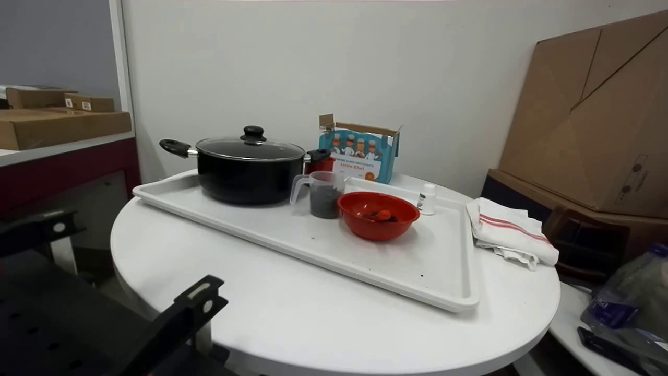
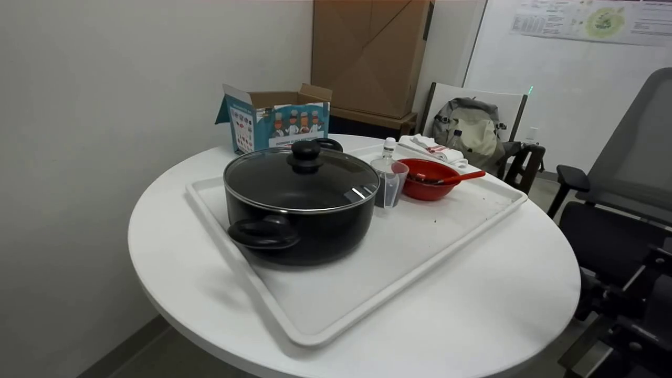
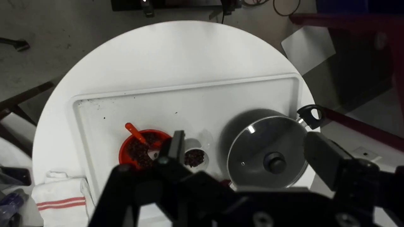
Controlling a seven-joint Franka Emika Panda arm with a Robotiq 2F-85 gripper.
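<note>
My gripper stands open high above the table, seen only in the wrist view, with nothing between its wide-apart fingers. A black pot with a glass lid on it sits at one end of the white tray. Beside the pot is a clear measuring cup with dark bits inside. Close to the cup stands a red bowl, also holding dark bits. A red spoon rests in the bowl, its handle over the rim. One finger partly hides bowl and cup from the wrist.
Behind the tray stands a blue cardboard box. A small white bottle is near the bowl, and a folded towel lies beside the tray. The table's front part is clear, as is much of the tray's front.
</note>
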